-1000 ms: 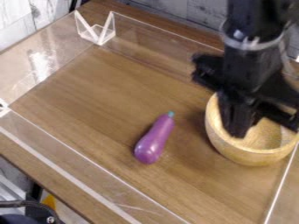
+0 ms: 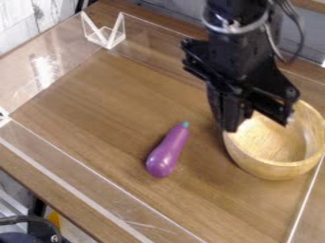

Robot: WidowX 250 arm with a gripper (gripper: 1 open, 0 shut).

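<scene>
A purple toy eggplant [image 2: 165, 155] with a small teal tip lies on the wooden table, left of a pale wooden bowl [image 2: 271, 163] at the right. My dark gripper [image 2: 234, 121] hangs over the bowl's back left part and hides some of it. Its fingertips are too dark and overlapped to show whether they are open or shut, and I see nothing held.
The table [image 2: 95, 114] has clear room at the left and front. A clear acrylic stand [image 2: 105, 30] is at the back left, near transparent side walls. A grey wall is behind.
My gripper has moved left and back, uncovering more of the bowl. The eggplant and bowl stay where they were.
</scene>
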